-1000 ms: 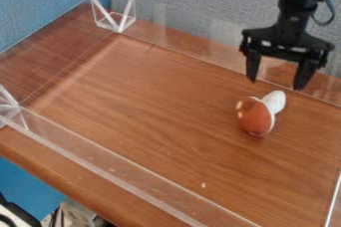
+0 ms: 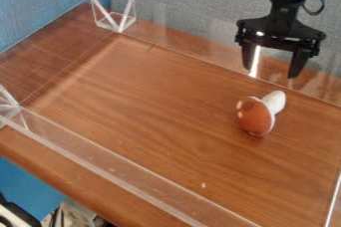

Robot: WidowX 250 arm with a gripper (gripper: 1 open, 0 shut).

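Observation:
My black gripper hangs at the upper right in the camera view, open, with its two fingers spread wide and nothing between them. Below it, a mushroom-shaped toy with an orange cap and a white stem lies on its side on the wooden table, apart from the fingers.
Clear low plastic walls border the table, with white corner brackets at the back left and at the front left. A grey padded wall stands behind, a blue one on the left. The middle and left of the table are clear.
My gripper has moved up and a little to the left, away from the toy. The toy has not moved.

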